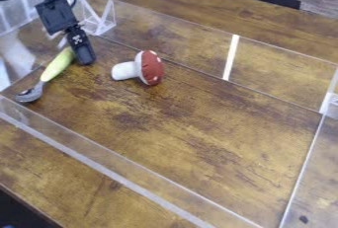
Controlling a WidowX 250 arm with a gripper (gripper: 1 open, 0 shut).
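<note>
My black gripper (75, 50) is low at the upper left of the camera view, at the top end of a long pale yellow-green object (55, 66) lying on the wooden table. It looks shut; whether anything is between its fingers is hard to see. The silver bowl of a spoon (31, 93) is at the lower-left end of that object, its handle. To the right, a red-and-white toy mushroom (145, 67) lies on its side.
Clear low walls border the wooden work area (199, 143), with a white strip (232, 57) at the back. The right of the area is clear.
</note>
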